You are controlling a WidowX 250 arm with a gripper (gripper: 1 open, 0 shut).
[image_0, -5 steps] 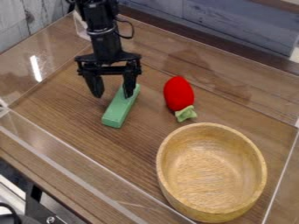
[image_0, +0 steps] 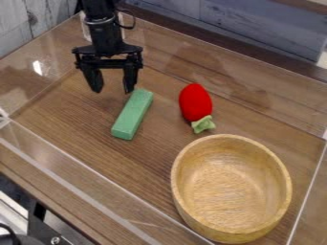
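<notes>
My black gripper (image_0: 109,67) hangs at the upper left, open, its fingers apart above bare wood. A green bar (image_0: 132,115) lies on the table below and to the right of it. A red object (image_0: 196,103) with a pale green end, like a toy strawberry, lies to the right of the bar.
A large yellow bowl (image_0: 231,189) fills the lower right. The wooden table (image_0: 76,144) is clear on the left and at the upper right. Its edge runs along the left side.
My gripper has moved up and to the left, away from above the green bar. The bar, red object and bowl have not visibly moved.
</notes>
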